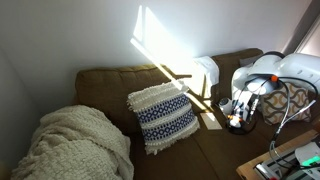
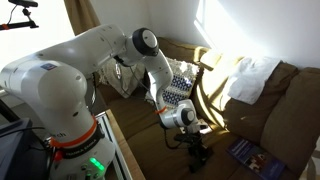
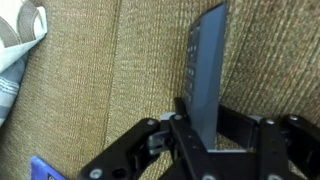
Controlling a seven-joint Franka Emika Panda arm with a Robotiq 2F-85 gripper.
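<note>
A slim dark object with a grey face, perhaps a remote control (image 3: 206,62), lies on the brown couch fabric in the wrist view. Its near end is between the fingers of my gripper, with a black finger close on either side. Whether both fingers press on it cannot be made out. In exterior view 2 my gripper (image 2: 197,156) is low over the seat, pointing down. From exterior view 1 the gripper (image 1: 236,126) is small and dark at the couch's right part, and the object cannot be picked out there.
A dark blue book or magazine (image 2: 256,158) lies on the seat close by. White cloth (image 2: 254,80) hangs over the backrest. A blue-and-white pillow (image 1: 167,117) and a cream blanket (image 1: 75,145) occupy the couch further along. Bare seat (image 1: 190,160) lies between.
</note>
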